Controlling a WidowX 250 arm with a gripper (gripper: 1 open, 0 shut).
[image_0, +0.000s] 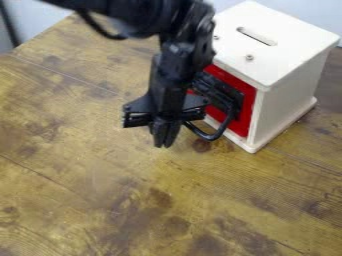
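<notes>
My black gripper (166, 133) points down over the wooden table, shut, with nothing seen between its fingers. It is just left of a white wooden box (282, 85) that has a slot on top and a red front face (241, 120). A black handle (214, 133) on that face is partly hidden behind the gripper and arm.
The table (80, 180) is bare to the left and in front of the box. A pale wall runs along the back edge, behind the box.
</notes>
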